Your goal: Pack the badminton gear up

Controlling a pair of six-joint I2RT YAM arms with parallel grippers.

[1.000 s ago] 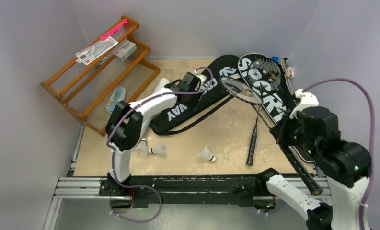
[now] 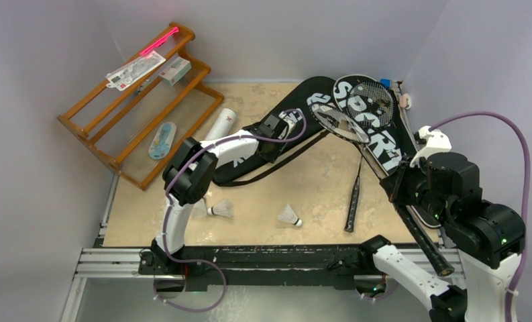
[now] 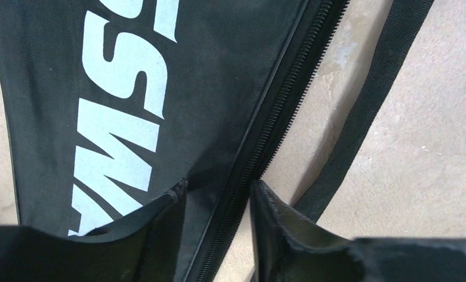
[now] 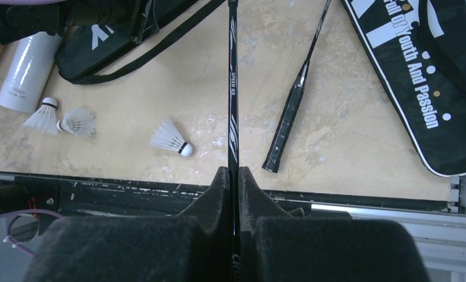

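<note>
A long black bag (image 2: 310, 100) with white lettering lies diagonally across the table, its zipped edge (image 3: 260, 147) facing the front. Over that edge, my left gripper stands partly open. The zipper strip runs through the gap between its fingertips in the left wrist view; whether they touch it, I cannot tell. My right gripper is shut on the thin black shaft (image 4: 233, 88) of a racket. In the top view that racket's head (image 2: 340, 123) reaches over the bags. A second racket (image 2: 352, 208) lies with its handle toward the front.
Shuttlecocks (image 2: 290, 215) lie at the front, two close together at left. A white tube (image 4: 27, 73) rests behind those two. Another black bag (image 2: 387, 151) lies along the right side. A wooden rack (image 2: 202, 87) stands at the back left. Front middle table is mostly clear.
The left arm has shifted right over the bag, and the bag's near end has moved slightly right. The held racket's head has moved slightly; the right arm has moved only a little.
</note>
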